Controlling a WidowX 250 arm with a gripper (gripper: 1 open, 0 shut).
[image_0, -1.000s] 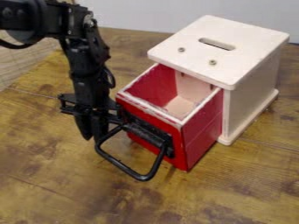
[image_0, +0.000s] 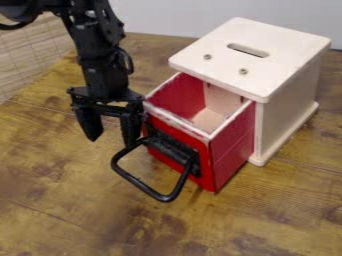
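A white wooden cabinet (image_0: 287, 80) stands at the back right with its red drawer (image_0: 225, 160) pulled out toward the front, the inside empty. A large black U-shaped handle (image_0: 174, 193) juts from the drawer's front. My black gripper (image_0: 111, 125) is just left of the drawer front, above and behind the handle's left end, open with nothing seen between its fingers.
The wooden table (image_0: 60, 210) is clear at the front and left. A woven mat (image_0: 30, 75) lies at the back left.
My gripper has moved a little to the left and up, away from the handle. The drawer looks nearly unchanged.
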